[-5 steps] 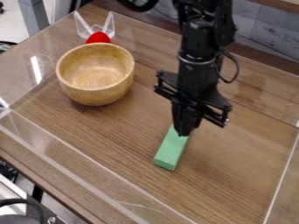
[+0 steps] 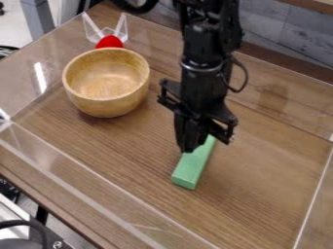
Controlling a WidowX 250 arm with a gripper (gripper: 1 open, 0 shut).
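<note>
The black gripper [image 2: 190, 145] hangs at the centre of the camera view, pointing down, its tip shut just over the upper end of a green bar [image 2: 192, 170] lying flat on the wooden table [image 2: 92, 165]. I cannot tell whether the tip touches the bar; nothing shows held in it.
A round tan bowl [image 2: 107, 83] sits at the upper left. Behind it is a small red object with white ear-like parts [image 2: 108, 39]. The table's right and lower front are clear. A grey wall [image 2: 279, 29] runs along the back.
The gripper has shifted left over the last second, and the arm above it has changed angle slightly. The green bar looks to be in the same place.
</note>
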